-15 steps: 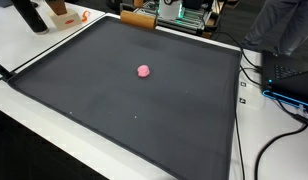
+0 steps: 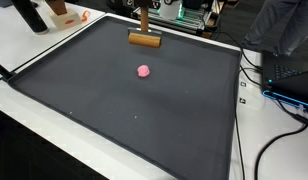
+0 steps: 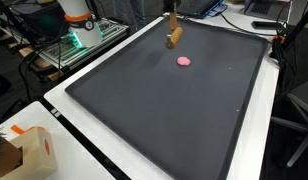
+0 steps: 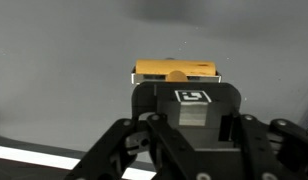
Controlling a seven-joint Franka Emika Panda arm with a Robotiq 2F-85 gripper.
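An orange-tan wooden mallet hangs over the dark mat in exterior view 1, its cylindrical head [image 2: 144, 39] at the bottom and a short handle [image 2: 144, 20] rising from it. Exterior view 2 shows the same mallet head [image 3: 175, 38] near the mat's far end. In the wrist view, the head [image 4: 174, 68] lies crosswise just beyond my gripper, which is shut on the handle. Most of the handle is hidden there by the gripper body. Whether the head touches the mat cannot be told.
A small pink round piece [image 2: 143, 71] lies on the mat [image 2: 124, 115], in front of the mallet. Around it the mat is clear. Cables and a laptop [image 2: 290, 84] are at the right, with a brown block [image 2: 57, 7] at the back left.
The mallet has moved toward the camera and slightly right in exterior view 1, nearer the pink piece. Its handle now shows above the head. The pink piece has stayed put.
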